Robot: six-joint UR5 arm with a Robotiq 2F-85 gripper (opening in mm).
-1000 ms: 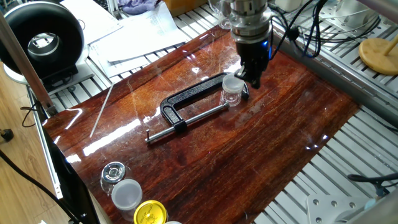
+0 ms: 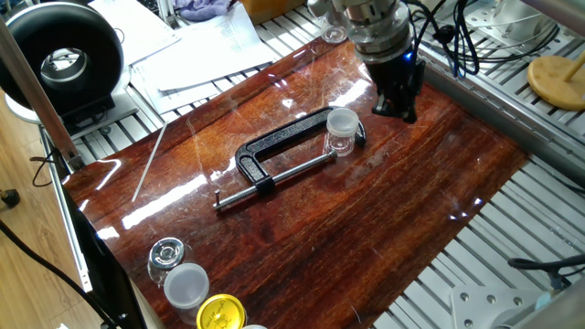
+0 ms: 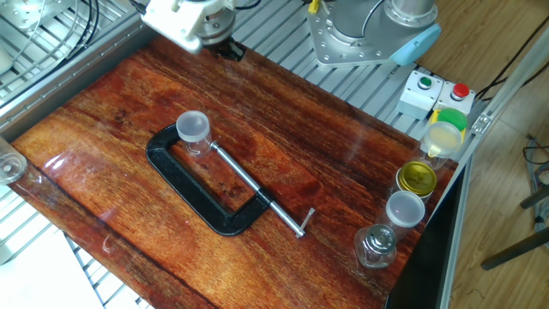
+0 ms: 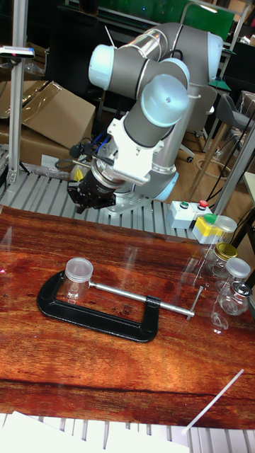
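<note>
A small clear jar with a frosted lid point(image 2: 343, 122) stands upright at the finger end of a black C-clamp point(image 2: 283, 137). The clamp lies flat on the glossy brown wooden board, and the tip of its steel screw point(image 3: 236, 166) reaches the jar's side. In exterior view 3 the lidded jar point(image 4: 78, 269) appears within the mouth of the clamp. My black gripper point(image 2: 395, 115) hangs above the board, to the right of the jar in exterior view 1 and clear of it. Its fingers are dark and small in every view; nothing is seen hanging from them.
Near one board edge several jars stand in a row, among them a gold-lidded jar point(image 3: 418, 178), a frosted-lidded jar point(image 3: 405, 209) and a silver-topped jar point(image 3: 376, 246). Another clear glass point(image 3: 10, 165) is at the opposite edge. Bare board point(image 2: 366, 219) lies around the clamp.
My gripper has moved right in exterior view 1, away from above the jar's lid, and its wrist has turned slightly. The jar and clamp have stayed in place.
</note>
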